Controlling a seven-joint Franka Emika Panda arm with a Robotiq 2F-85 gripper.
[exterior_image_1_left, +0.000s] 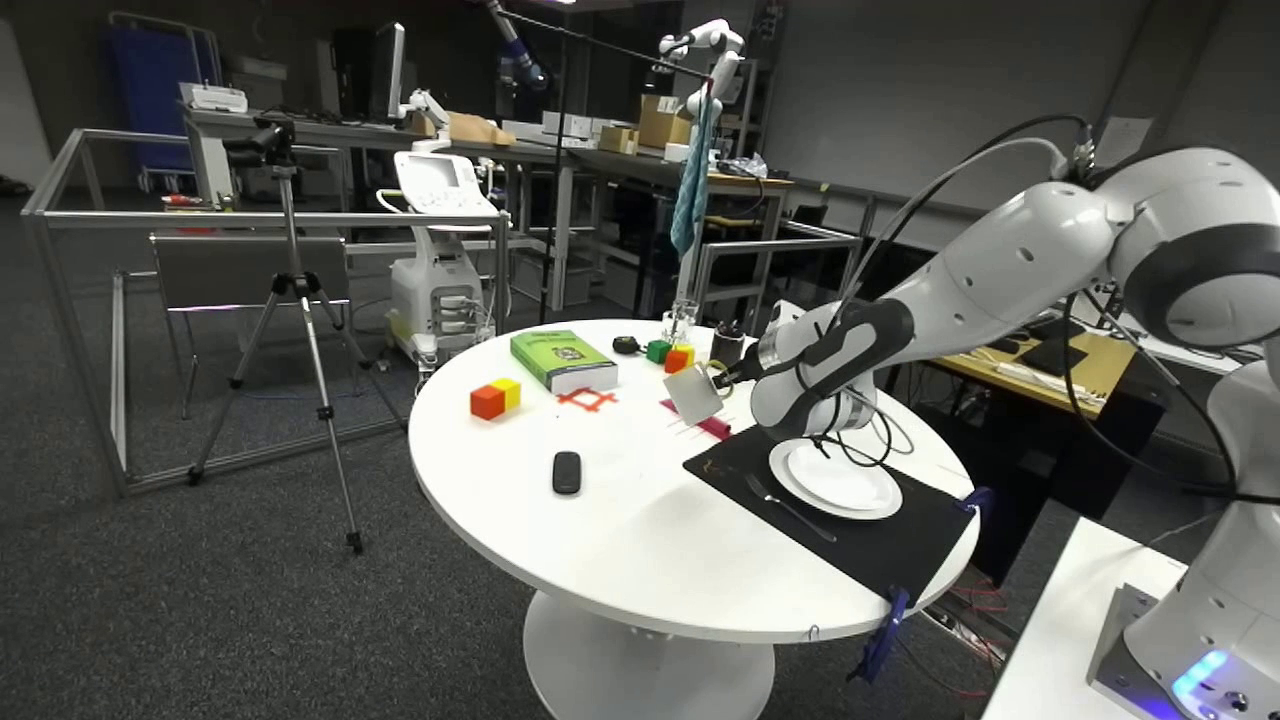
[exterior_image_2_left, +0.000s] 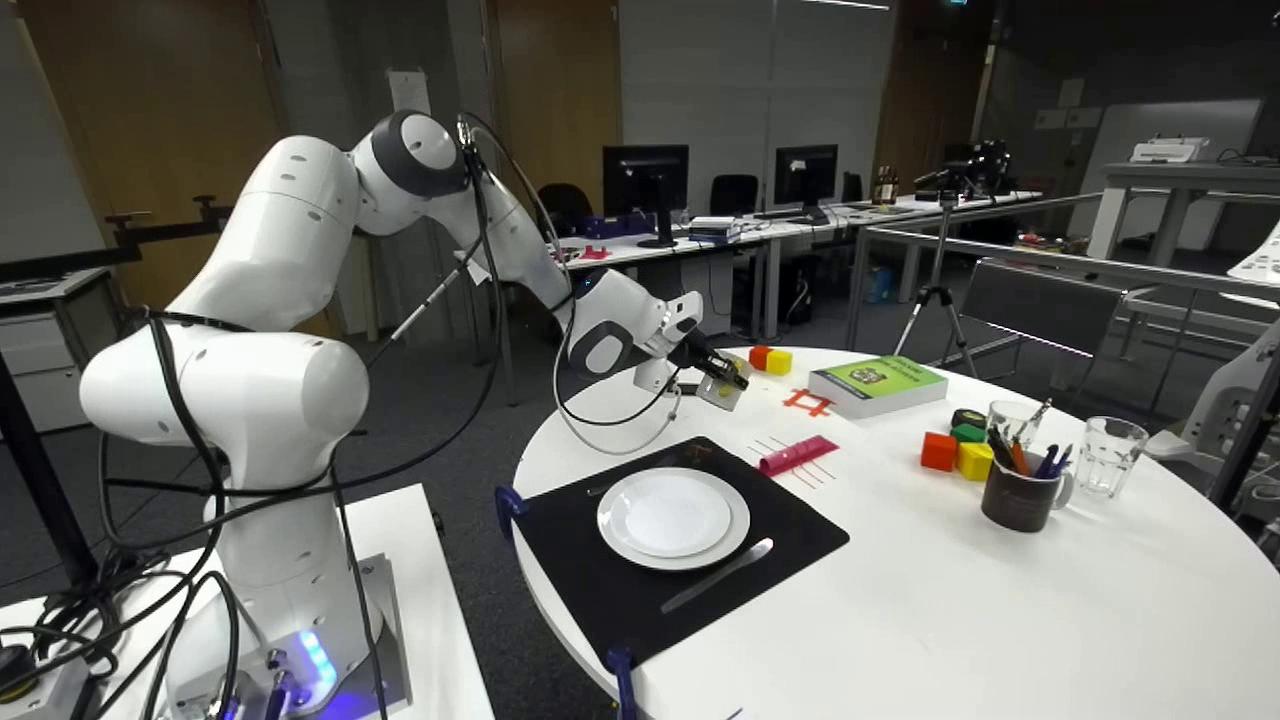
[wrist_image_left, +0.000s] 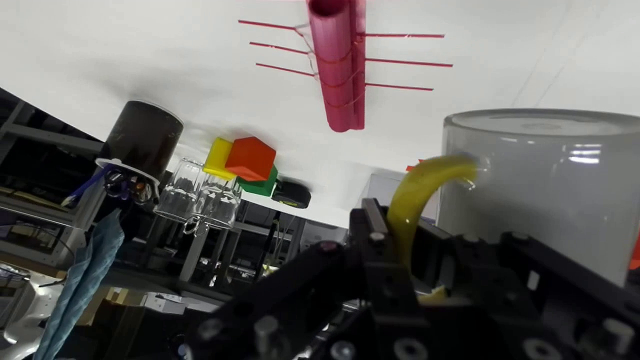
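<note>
My gripper is shut on the curved yellow handle (wrist_image_left: 414, 195) of a whitish mug (wrist_image_left: 540, 186). In exterior view 1 the mug (exterior_image_1_left: 693, 394) hangs tilted above the table, near the pink tube-like piece (exterior_image_1_left: 698, 418) with thin side rods. Exterior view 2 has the mug (exterior_image_2_left: 723, 384) beyond the placemat, at the end of the arm. Its base faces the table side in the wrist view. Parts of the handle are hidden between the dark fingers.
A black placemat (exterior_image_2_left: 792, 528) bears white plates (exterior_image_2_left: 737, 528) and cutlery. A dark pen cup (exterior_image_2_left: 1017, 498), clear glasses (exterior_image_2_left: 1110, 456), coloured cubes (exterior_image_2_left: 939, 451), a green book (exterior_image_2_left: 879, 382) and a black oblong object (exterior_image_1_left: 566, 473) stand about. The table's front left is mostly clear.
</note>
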